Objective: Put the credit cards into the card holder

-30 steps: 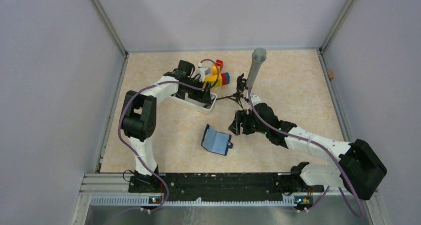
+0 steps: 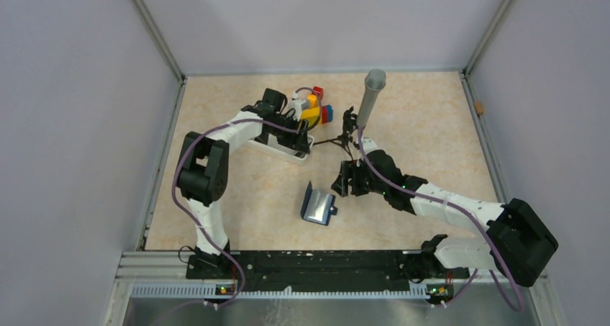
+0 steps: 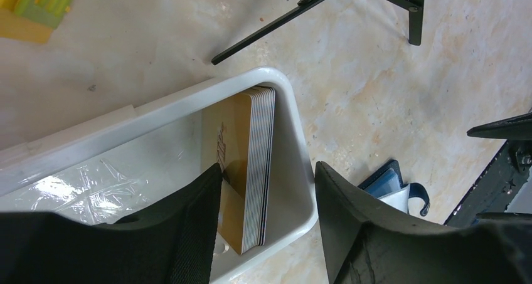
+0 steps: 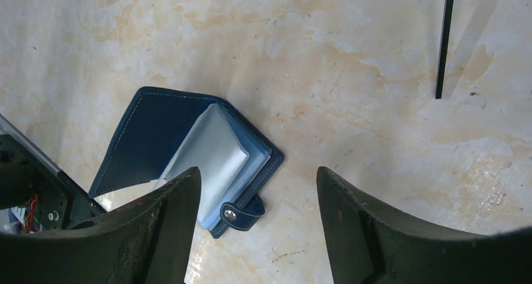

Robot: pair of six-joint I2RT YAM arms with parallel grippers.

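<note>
A row of thin cards [image 3: 258, 165], gold-faced at the front, stands on edge at the end of a white tray [image 3: 290, 127]. My left gripper is open over that tray end, one finger by the gold face and the other by the tray's end wall; whether they touch is unclear. The dark blue card holder [image 4: 257, 184] lies on the table with its cover standing up and pale clear sleeves between. To the right of the holder in the top view, my right gripper [image 2: 344, 183] is open above the table with nothing between its fingers.
A stand with thin black legs [image 3: 282, 26] and a grey upright pole [image 2: 370, 96] stands beyond the tray. Colourful toy blocks [image 2: 315, 112] sit behind it. Table around the holder is clear.
The left gripper has shifted slightly rightward along the tray to its end. The holder's cover and sleeves have swung; the cover stands more upright. The right arm looks almost still.
</note>
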